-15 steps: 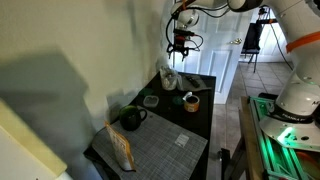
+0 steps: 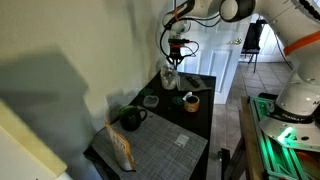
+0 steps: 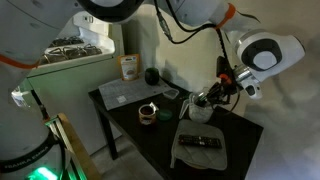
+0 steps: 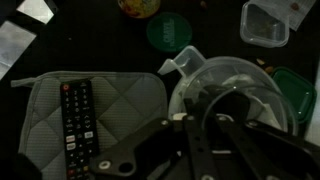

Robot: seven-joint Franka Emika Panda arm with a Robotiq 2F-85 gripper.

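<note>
A clear plastic pitcher or jug [image 3: 199, 112] stands on the dark table, its round mouth facing up. Over that mouth, my gripper points down, its dark fingers reaching to the rim or just inside. Exterior view 2 has the gripper [image 3: 222, 92] close above the jug's right side. In exterior view 1, both the jug [image 2: 169, 78] and the gripper [image 2: 173, 60] are small at the far end of the table. Something dark shows within the jug, too unclear to name. The fingers stand close together, but whether anything is between them is hidden.
Beside the jug, a black remote [image 4: 77, 125] lies on a grey quilted mat [image 4: 120, 105]. A green round lid [image 4: 169, 33], a clear small container [image 4: 265, 22] and a cup [image 3: 147, 114] are nearby. Farther off are a black mug [image 2: 132, 117] and an upright bag [image 2: 120, 146].
Across the last second my gripper has come down and slightly left, from above the jug to its mouth. The jug and the other table items appear unmoved.
</note>
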